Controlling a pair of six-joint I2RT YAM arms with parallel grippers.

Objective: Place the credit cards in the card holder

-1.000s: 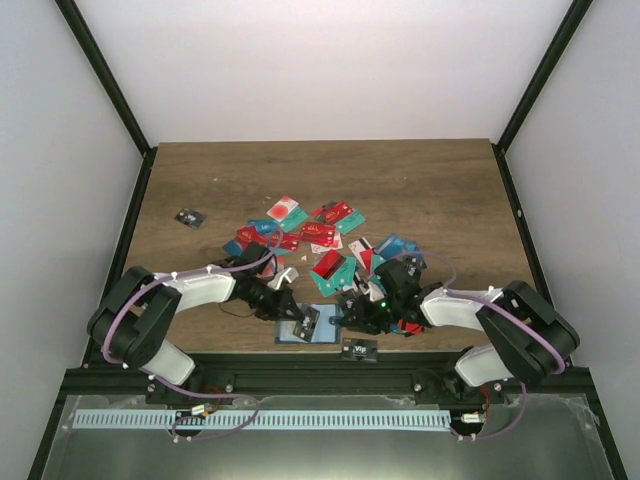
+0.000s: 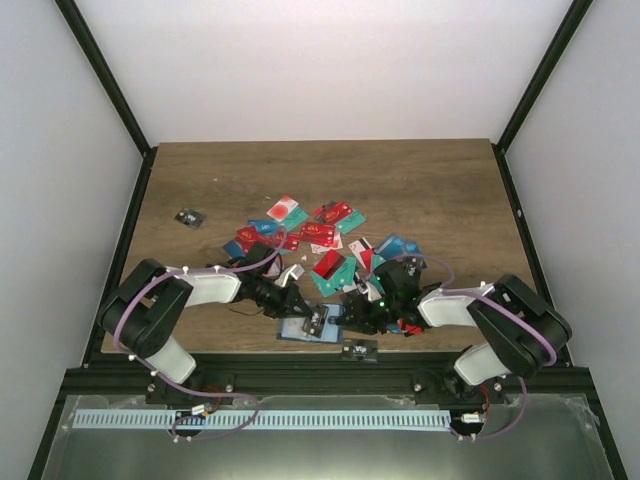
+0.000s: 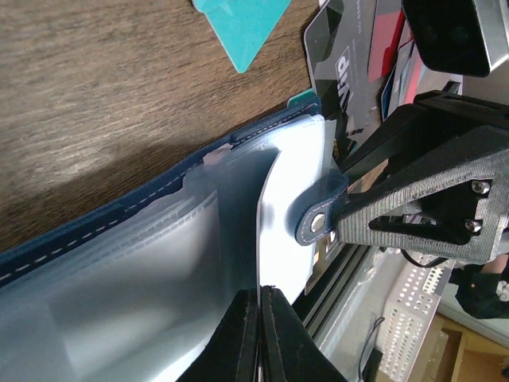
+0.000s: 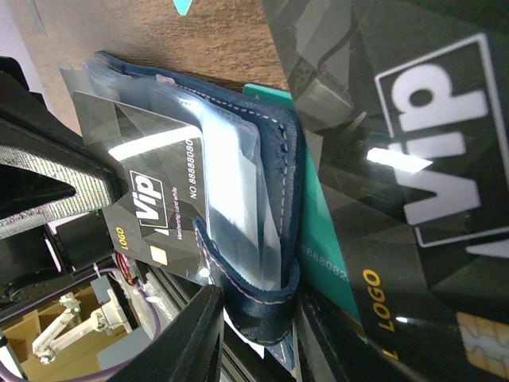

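Note:
In the top view the blue card holder (image 2: 292, 331) lies open near the table's front edge, its clear sleeves facing up. My left gripper is shut on a black VIP card, which appears edge-on in the left wrist view. This card stands over the sleeves at the holder's right part; whether its edge is inside a sleeve I cannot tell. At the holder's right end, my right gripper has the blue snap strap (image 4: 258, 298) between its fingers. The strap's metal snap (image 3: 318, 222) shows in the left wrist view.
Another black VIP card (image 2: 359, 350) lies at the front edge, right of the holder. Several red, teal and blue cards (image 2: 318, 234) are spread behind the arms. A lone black card (image 2: 190, 217) rests far left. The back of the table is clear.
My left gripper has shifted slightly right with the black card, towards the holder's strap end. The right gripper stays almost in place at the strap.

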